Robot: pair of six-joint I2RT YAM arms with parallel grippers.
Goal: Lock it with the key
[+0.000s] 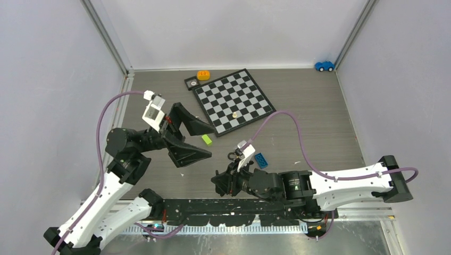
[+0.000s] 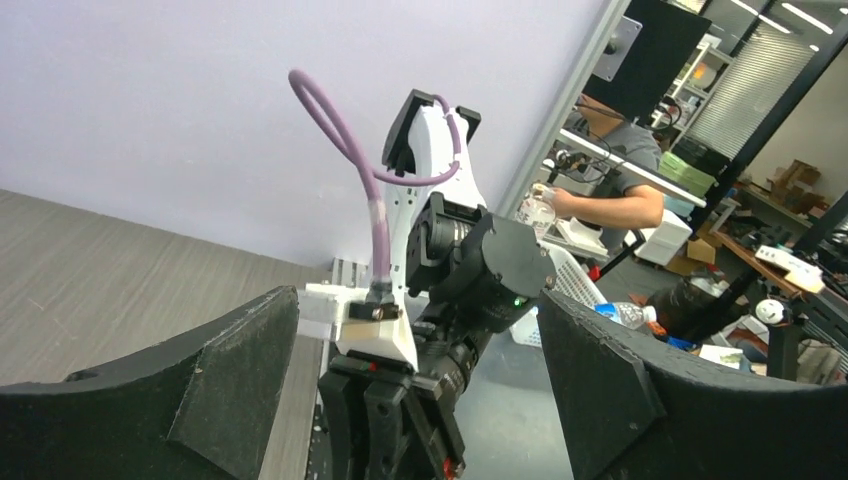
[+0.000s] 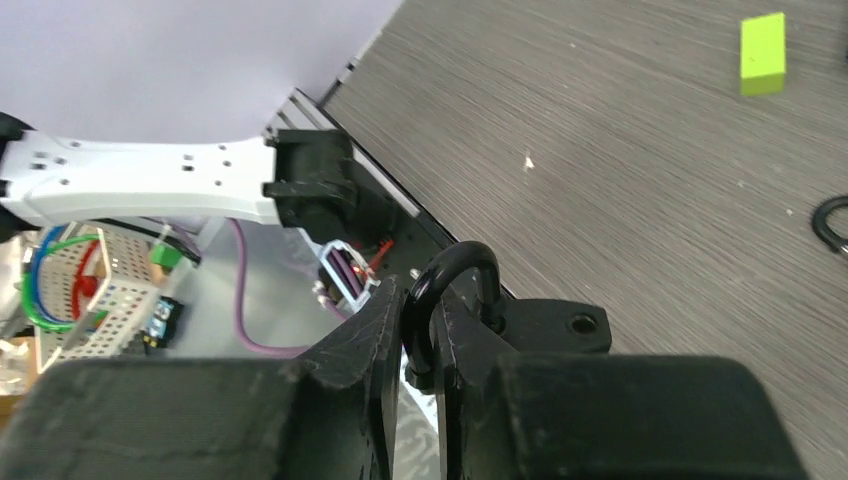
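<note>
My left gripper (image 1: 201,139) stands open with nothing between its fingers, left of the middle; in the left wrist view its wide-spread fingers frame the right arm. My right gripper is low near the front edge and is shut on a black padlock (image 3: 591,325), its curved shackle rising between the fingertips in the right wrist view. A dark curved loop (image 3: 822,222) shows at that view's right edge; I cannot tell what it belongs to. I cannot make out a key.
Behind the grippers lie a chessboard (image 1: 218,98), a yellow block (image 1: 203,75), a small black frame (image 1: 188,81), a green block (image 1: 207,139) and a blue brick (image 1: 261,160). A blue toy car (image 1: 324,66) sits back right. The right side of the floor is otherwise clear.
</note>
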